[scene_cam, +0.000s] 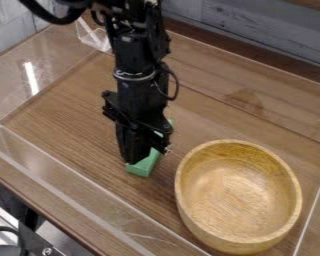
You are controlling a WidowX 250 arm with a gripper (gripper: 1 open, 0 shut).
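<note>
My black gripper (133, 145) hangs low in the middle of the camera view, over a green object (144, 164) lying on the wooden table. The arm covers part of that object. The gripper looks shut, but its fingertips are dark and hard to make out, and I cannot see anything held between them.
A large pale yellow bowl (239, 171) stands to the right, close beside the green object. The wooden table (63, 115) is mostly clear on the left and toward the back. A white object (93, 36) is at the back left, behind the arm. A wall runs along the back.
</note>
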